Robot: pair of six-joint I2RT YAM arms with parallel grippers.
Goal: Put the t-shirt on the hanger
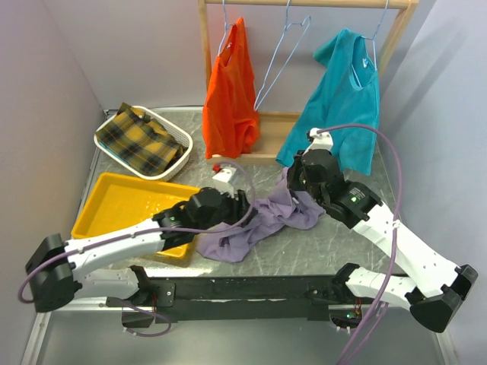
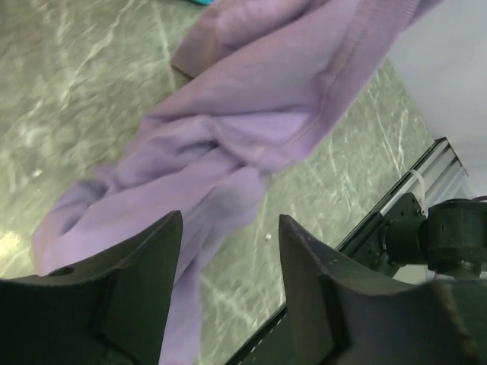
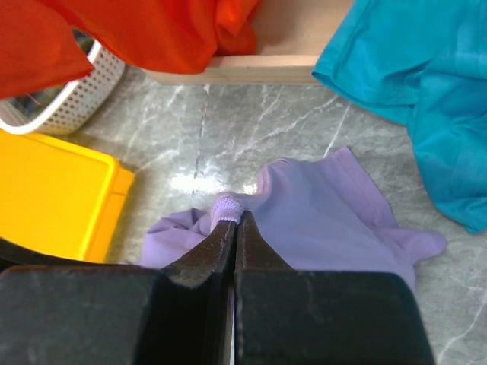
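Observation:
A crumpled purple t-shirt (image 1: 262,220) lies partly on the marble table, one part raised towards my right gripper. That right gripper is shut, with a fold of the purple fabric (image 3: 251,199) pinched at its fingertips. My left gripper stands open above the shirt; in the left wrist view the cloth (image 2: 221,137) passes beyond and beneath its fingers, not held. On the rack, the empty blue hanger (image 1: 283,53) hangs between an orange shirt (image 1: 230,99) and a teal shirt (image 1: 342,103). The shirt's neck opening cannot be made out.
A yellow tray (image 1: 114,199) sits at the left, with a white basket (image 1: 185,137) holding a plaid cloth behind it. The rack's wooden base (image 1: 268,137) stands at the back. Bare table (image 1: 335,247) shows at the front right.

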